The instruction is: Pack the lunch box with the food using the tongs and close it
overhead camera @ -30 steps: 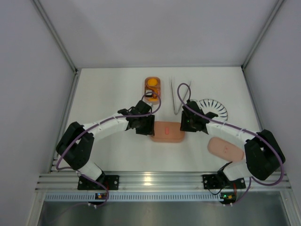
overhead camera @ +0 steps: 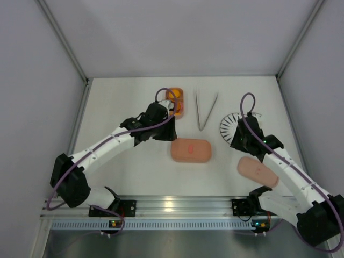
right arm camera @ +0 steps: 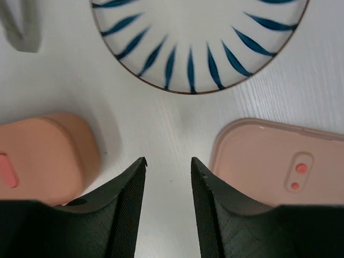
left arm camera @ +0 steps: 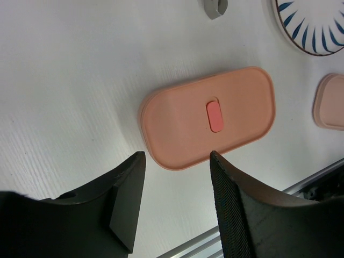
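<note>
A salmon-pink lunch box point(overhead camera: 191, 150) with a small red tab sits closed at the table's middle. Above its left end hangs my left gripper point(overhead camera: 171, 132); in the left wrist view its fingers point(left arm camera: 129, 188) stand apart with only bare table between them. Over the plate's near edge is my right gripper point(overhead camera: 238, 146), open and empty in the right wrist view. The white plate point(right arm camera: 177, 32) has blue leaf strokes around its rim. A flat pink lid point(overhead camera: 258, 171) lies at the right. At the back, partly behind the left arm, is an open box point(overhead camera: 179, 96) with orange food.
Metal tongs point(overhead camera: 202, 119) lie spread between the open box and the plate. Bare table point(overhead camera: 118, 102) stretches over the back left. A metal rail point(overhead camera: 183, 203) runs along the front edge.
My right gripper has left the lunch box's right end and moved right, over the plate. The left gripper has risen well up. The lunch box has stayed where it was.
</note>
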